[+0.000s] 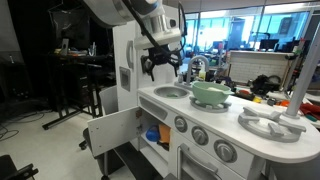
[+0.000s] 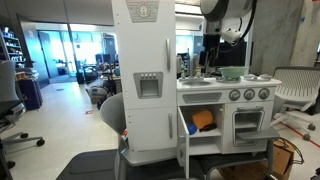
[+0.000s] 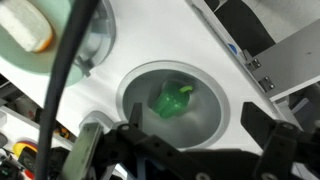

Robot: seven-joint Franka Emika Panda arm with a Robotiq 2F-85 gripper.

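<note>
My gripper (image 1: 164,72) hangs over the toy kitchen counter, above and a little short of the round sink (image 1: 174,92). Its fingers stand wide apart with nothing between them. In the wrist view, a green rounded object (image 3: 173,98), perhaps a toy vegetable, lies in the grey sink basin (image 3: 213,132), beyond the dark fingers (image 3: 133,152). A pale green pot (image 1: 210,93) sits on the counter right of the sink. Seen from above, the pot (image 3: 52,58) holds a whitish and brown piece (image 3: 28,27).
The lower cabinet door (image 1: 116,130) stands open toward the front left. Inside are orange and blue items (image 2: 205,118). A faucet (image 1: 197,68) rises behind the sink, and the tall white fridge unit (image 2: 146,65) borders the counter's left side.
</note>
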